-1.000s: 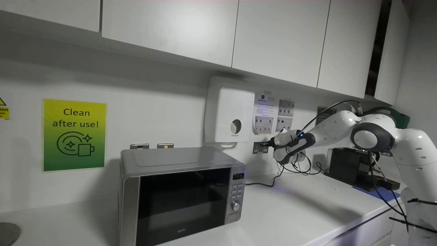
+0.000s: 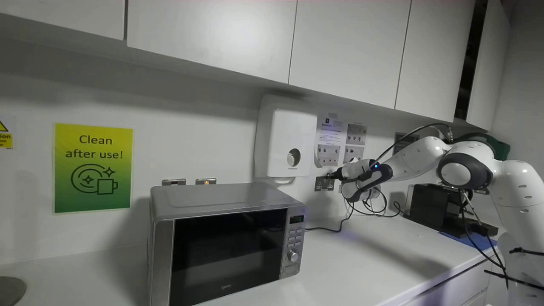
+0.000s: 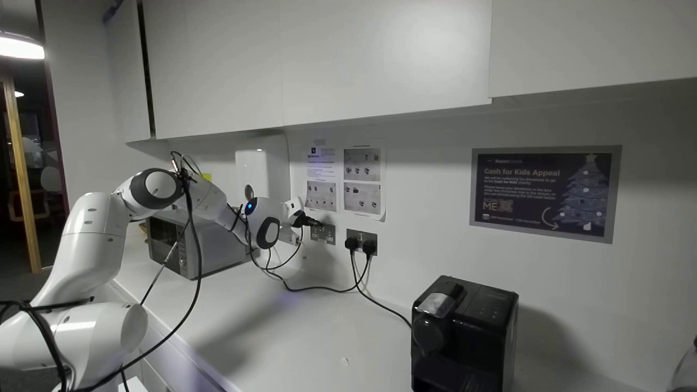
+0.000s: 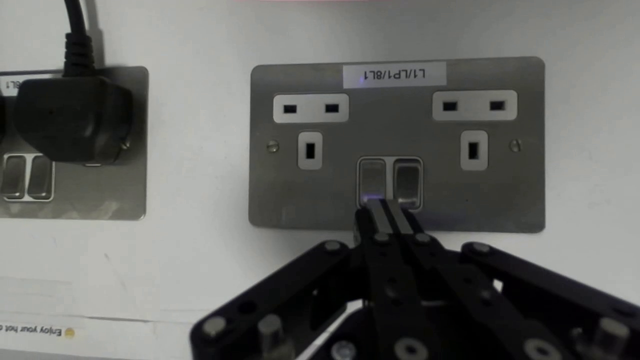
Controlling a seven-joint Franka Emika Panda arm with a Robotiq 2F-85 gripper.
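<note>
A metal double wall socket (image 4: 398, 144) with nothing plugged in fills the middle of the wrist view. It shows upside down there, its two rocker switches, the left switch (image 4: 373, 177) and the right switch (image 4: 408, 183), side by side. My gripper is shut, its fingertips together and nothing seen between them. The tips overlap the lower end of the switches, mostly the left one; whether they touch cannot be told. In the second exterior view the gripper (image 3: 317, 222) reaches the wall at the same socket (image 3: 328, 234).
Beside it a second socket (image 3: 370, 243) carries black plugs (image 4: 72, 120) with hanging cables. A microwave (image 2: 229, 245), a paper dispenser (image 2: 286, 137) and a black coffee machine (image 3: 464, 333) stand around the arm. Wall cupboards (image 2: 347, 51) hang overhead. Much of the counter (image 2: 352, 260) is bare.
My gripper has shifted slightly upward along the socket in the first exterior view. The rest of the arm and the room look the same.
</note>
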